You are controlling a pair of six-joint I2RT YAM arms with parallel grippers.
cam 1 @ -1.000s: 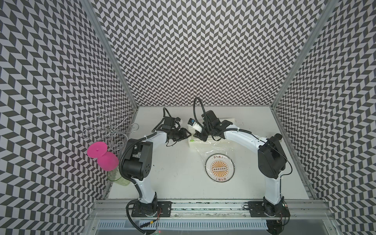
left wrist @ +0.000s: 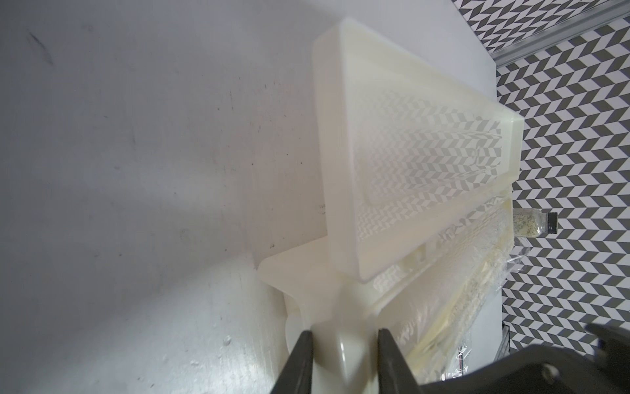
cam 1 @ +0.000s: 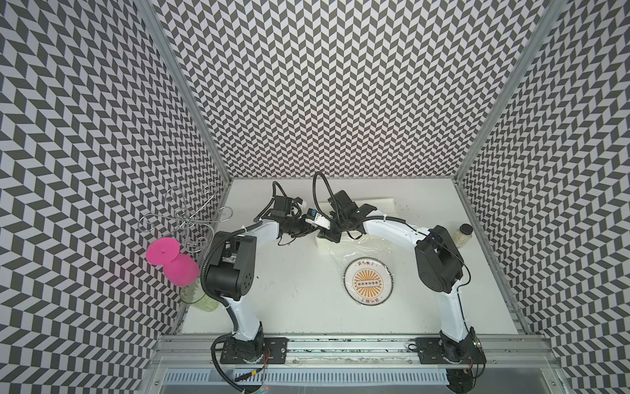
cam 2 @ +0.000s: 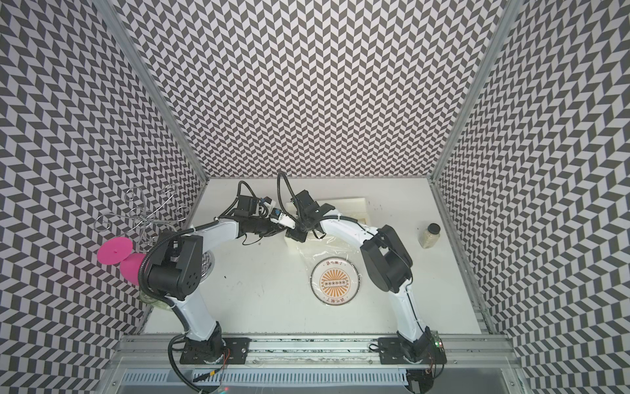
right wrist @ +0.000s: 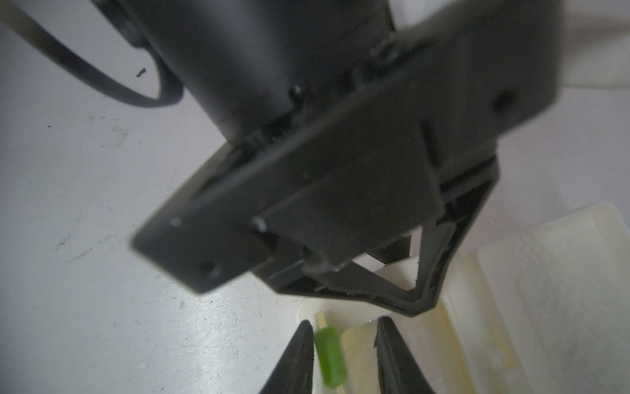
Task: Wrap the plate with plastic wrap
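Observation:
The round plate [cam 1: 368, 281] with an orange sunburst lies at the table's front, right of centre. Clear plastic wrap [cam 1: 372, 246] stretches from the white wrap box [left wrist: 420, 262] behind it towards the plate; how far it covers the plate is hard to tell. In the left wrist view my left gripper is shut on the end of the box, whose lid [left wrist: 338, 144] stands raised. From above, my right gripper reaches the same end of the box. Its fingers stand apart around a green slider [right wrist: 330, 358], with a gap showing on one side.
A capped jar [cam 2: 430, 235] stands at the right. At the left are a wire rack [cam 1: 187, 220], a pink item [cam 1: 178, 268] and a greenish container [cam 1: 203, 300]. Bare table lies left of the plate. Both wrists crowd together at the box's left end.
My right gripper has moved left and slightly towards the front along the box, up close to the left gripper. The left arm, the box and the plate look unmoved.

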